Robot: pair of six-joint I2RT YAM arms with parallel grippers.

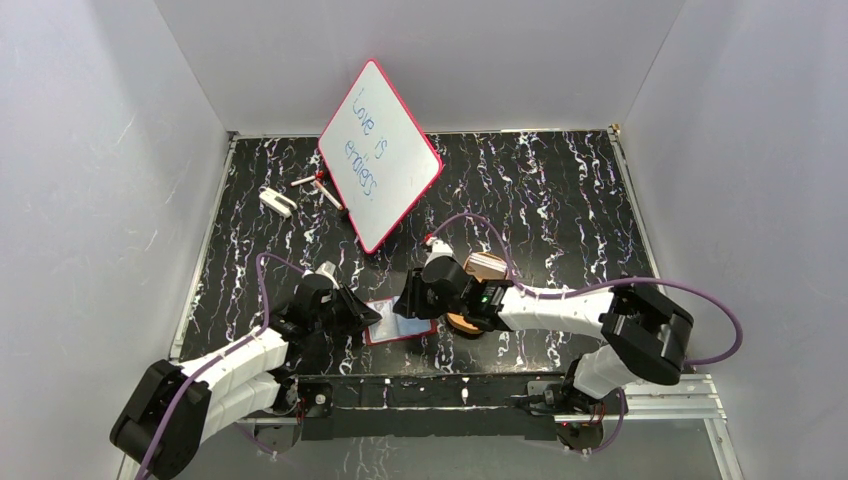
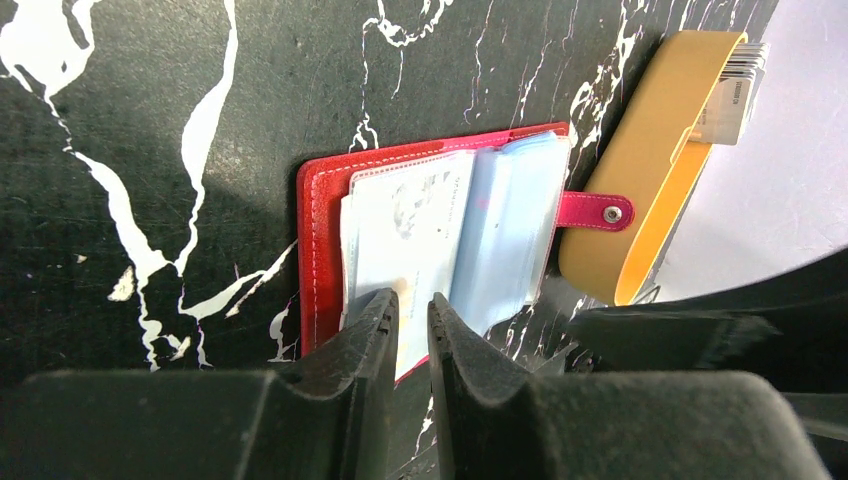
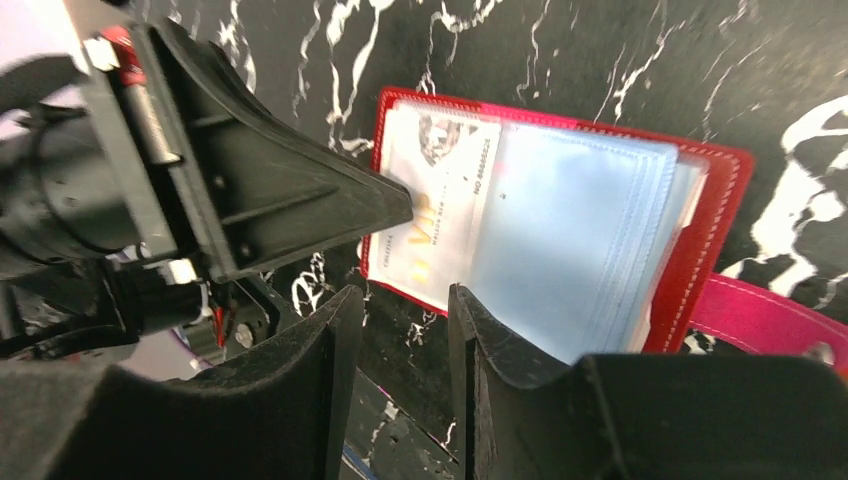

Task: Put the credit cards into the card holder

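Observation:
The red card holder lies open on the marble surface between my grippers, with a white printed page and pale blue clear sleeves. My left gripper is low over the white page at the holder's left, fingertips slightly apart, nothing visible between them. My right gripper hovers over the holder's right part, fingers parted and empty. Beside the holder, a yellow case holds a stack of cards, seen in the left wrist view.
A whiteboard lies at the back, with markers and a white eraser at its left. The back right of the surface is clear. Grey walls surround the area.

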